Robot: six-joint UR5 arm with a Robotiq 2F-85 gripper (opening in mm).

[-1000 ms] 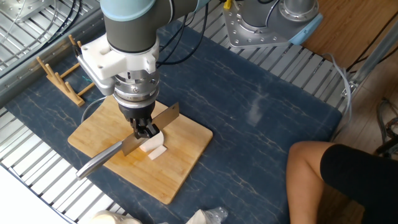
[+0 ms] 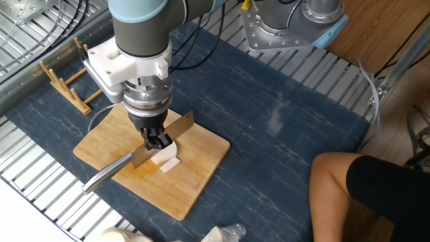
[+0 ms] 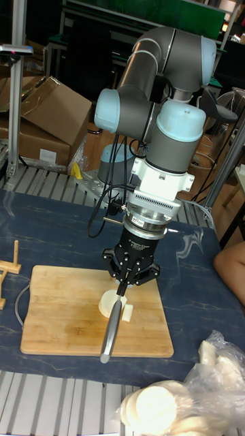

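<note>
My gripper (image 2: 158, 142) is shut on the cleaver (image 2: 180, 126), gripping the blade near its spine. The cleaver's metal handle (image 2: 107, 173) sticks out past the board's edge toward the lower left. Seen from the front in the other exterior view, the handle (image 3: 111, 330) points at the camera, below my gripper (image 3: 124, 280). Under and beside the blade, a pale round food piece (image 2: 164, 153) lies on the wooden cutting board (image 2: 191, 178), with a narrow slice (image 2: 170, 165) next to it. Whether the blade's edge touches the food or board is hidden.
A wooden peg rack (image 2: 70, 94) stands beyond the board's left corner. A plastic bag with pale round slices (image 3: 156, 407) lies at the front right. A person's bare arm or leg (image 2: 329, 195) rests at the right; the dark tabletop (image 2: 269, 134) between is clear.
</note>
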